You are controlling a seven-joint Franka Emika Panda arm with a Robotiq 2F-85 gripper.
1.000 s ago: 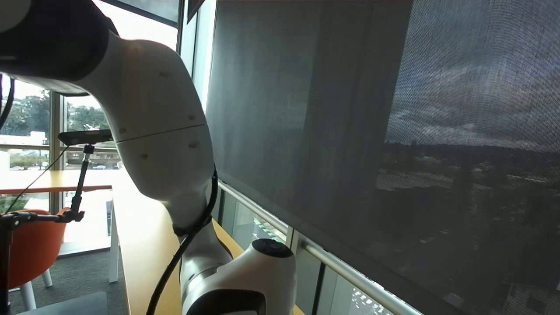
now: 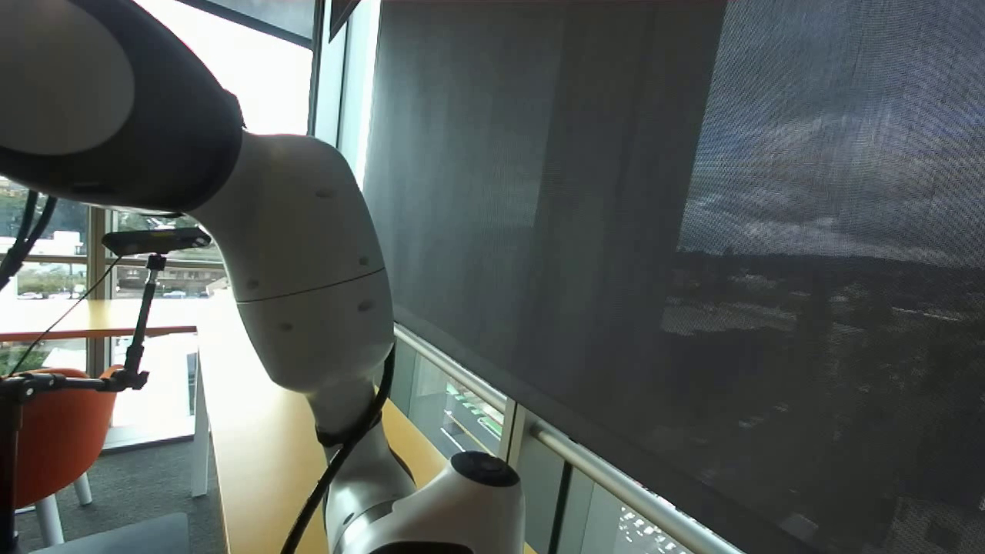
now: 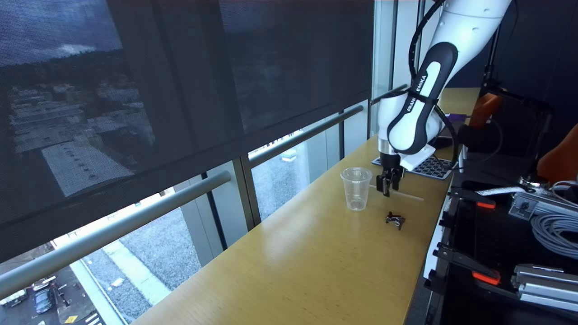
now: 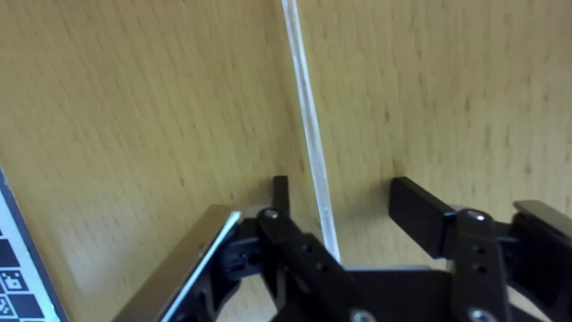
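Observation:
A thin clear stick or straw [image 4: 313,129] lies on the wooden table, running down between my two fingers in the wrist view. My gripper is part open around it, with bare table showing between each finger and the stick. In exterior view 2 the gripper [image 3: 389,189] points down close to the tabletop, and the pale stick [image 3: 407,195] extends to its right. A clear plastic cup [image 3: 356,188] stands upright just left of the gripper. Exterior view 1 shows only the arm [image 2: 305,258]; the fingers are out of sight there.
A small dark object [image 3: 395,220] lies on the table in front of the gripper. Behind it is a patterned board [image 3: 431,167]. The near part of the table [image 3: 303,271] is clear. A metal rail [image 3: 162,211] and window run along the left side.
In exterior view 1 the arm has moved lower and slightly to the right.

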